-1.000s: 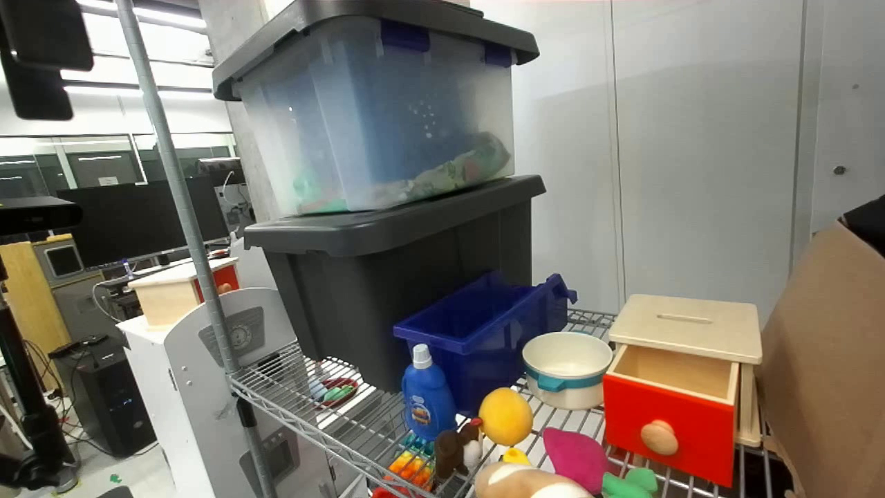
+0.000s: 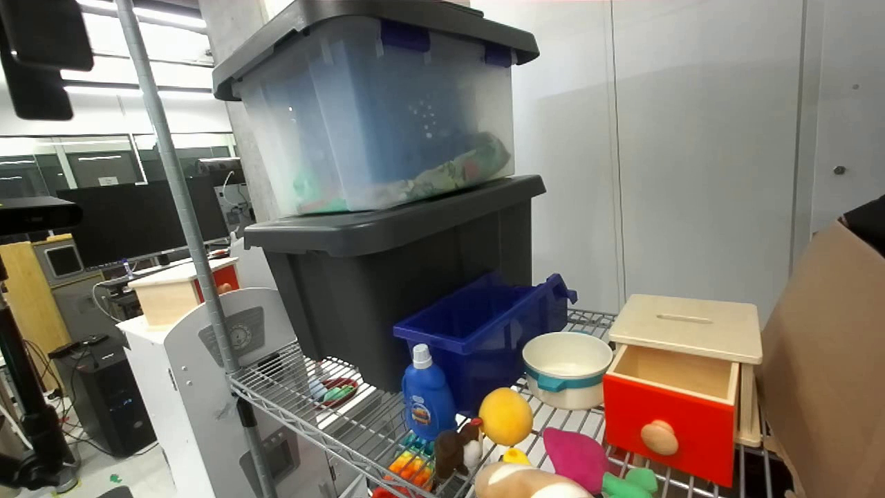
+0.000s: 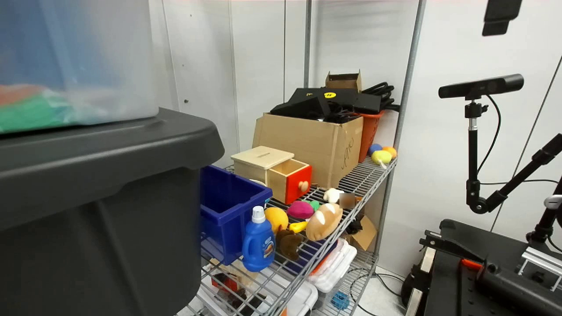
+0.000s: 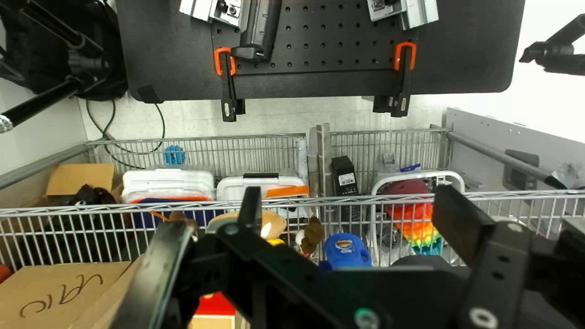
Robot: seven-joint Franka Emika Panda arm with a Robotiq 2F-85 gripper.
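In the wrist view my gripper is open, its dark fingers [image 4: 463,225] wide apart. Only the background shelf shows between them. Both exterior views contain part of the gripper. A wooden box has its red-fronted drawer [image 2: 670,419] pulled out, and the visible inside looks empty. Beside it sits a cream pot [image 2: 567,365] with a teal band. A blue bin [image 2: 489,319] stands behind an upright blue detergent bottle [image 2: 429,398]. Near the shelf's front lie an orange ball [image 2: 505,416], a pink-and-green plush [image 2: 576,460] and a bread-like plush [image 3: 324,221].
Stacked storage tubs [image 2: 398,274] fill one end of the wire shelf [image 3: 363,176]. A large cardboard box [image 3: 300,145] stands beyond the drawer box. Tall walls back the shelf. In the wrist view, a dark platform [image 4: 323,85] lies across the gap from the shelf.
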